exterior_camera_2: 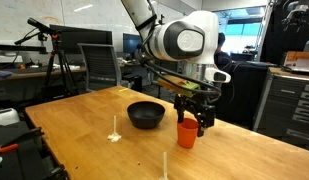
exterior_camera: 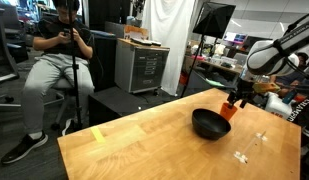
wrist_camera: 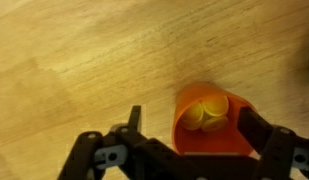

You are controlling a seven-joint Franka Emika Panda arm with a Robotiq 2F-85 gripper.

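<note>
An orange cup (exterior_camera_2: 187,133) stands upright on the wooden table, and several round yellowish things (wrist_camera: 206,113) lie inside it. My gripper is open directly above the cup, with a finger (wrist_camera: 135,118) on the left and another on the right of its rim in the wrist view. In exterior view 2 the fingertips come down close to the cup's top; whether they touch it I cannot tell. A black bowl (exterior_camera: 211,124) sits beside the cup, apart from it.
Two thin whitish items lie on the table, one a small white piece (exterior_camera_2: 115,134) and the other a white stick (exterior_camera_2: 164,164). Bare wood (exterior_camera: 134,145) stretches away on the bowl's far side from the arm. A seated person (exterior_camera: 62,60) is off the table.
</note>
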